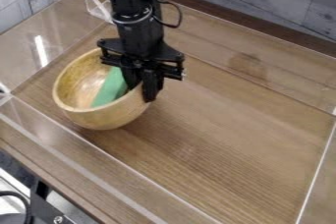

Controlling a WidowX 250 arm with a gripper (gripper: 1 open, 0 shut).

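Observation:
A tan bowl [96, 118] with a green object [109, 88] inside sits at the left of the camera view, tilted. My black gripper [141, 88] is over its right rim, shut on the bowl as far as shows; the fingertips are partly hidden against it.
The wooden table [223, 149] is clear to the right and front. A grey board edge runs along the back right. A clear object stands at the back left, and dark cables lie at the bottom left corner.

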